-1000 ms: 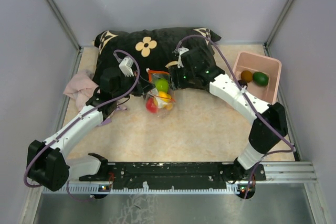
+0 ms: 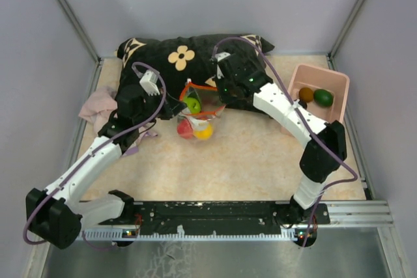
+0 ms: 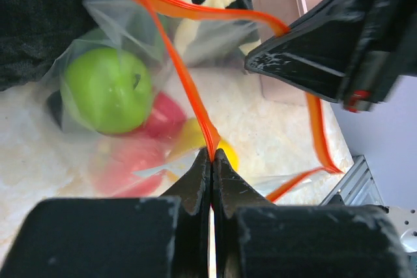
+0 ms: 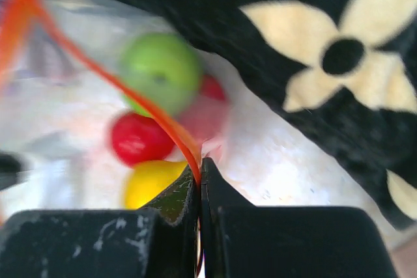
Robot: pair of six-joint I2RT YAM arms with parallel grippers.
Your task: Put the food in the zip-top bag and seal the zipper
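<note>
The clear zip bag with orange zipper edges (image 2: 207,112) holds a green apple (image 3: 104,89), a red fruit (image 4: 138,136) and a yellow fruit (image 4: 151,183). My left gripper is shut on the bag's rim at its left side, the orange edge running into the fingertips. My right gripper, on the bag's other side, is also shut, with the orange zipper strip between its fingertips. The bag's mouth is spread between them.
A black flowered cushion (image 2: 156,56) lies behind the bag. A pink bin (image 2: 337,83) with produce sits at the right. Pink cloth (image 2: 98,109) lies left; the front table is clear.
My left arm has drawn slightly left. My right arm has moved back and a little to the right. The bag has shifted and its mouth looks wider.
</note>
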